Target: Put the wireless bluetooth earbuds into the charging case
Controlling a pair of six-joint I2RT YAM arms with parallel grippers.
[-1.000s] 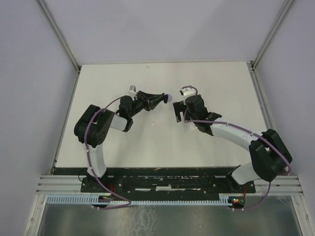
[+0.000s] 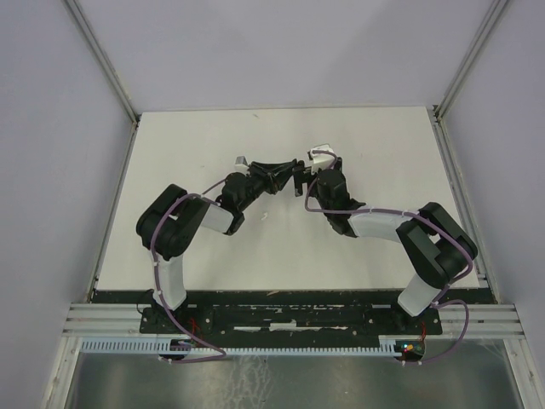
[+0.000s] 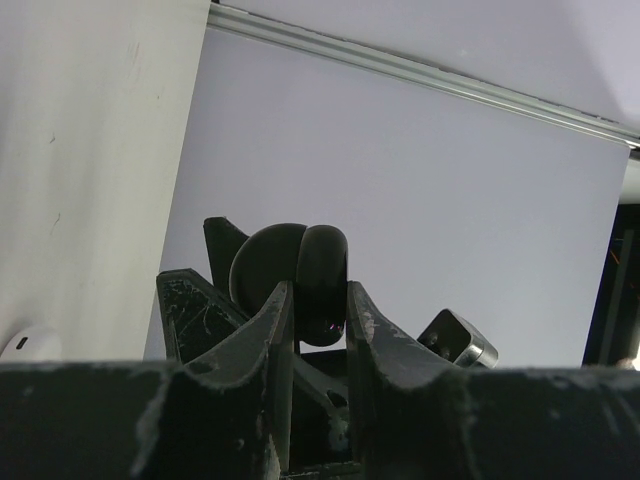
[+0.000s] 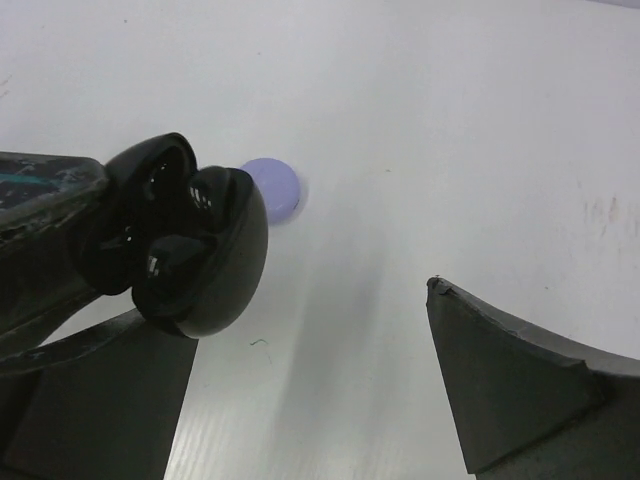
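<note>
A black charging case (image 3: 270,262) with rounded, glossy parts is pinched by my left gripper, well above the table. The right wrist view shows the same case (image 4: 225,270) from its open side, with shiny hollows facing in. It overlaps the left finger (image 4: 110,410) of my right gripper, which stands open; the middle of its gap is empty. From above, the two grippers meet closely near the table's centre, and the case is mostly hidden there. I cannot tell whether any earbud sits in the case.
A lavender disc (image 4: 275,188) lies flat on the white table (image 2: 196,141), beyond the case. A small white rounded thing (image 3: 32,345) with a dark mark shows at lower left in the left wrist view. Most of the table is bare.
My left gripper has moved right with the case, and my right gripper has moved left, so the gap between them has closed. Over the last moment the right gripper shifted clearly, mostly toward the back.
</note>
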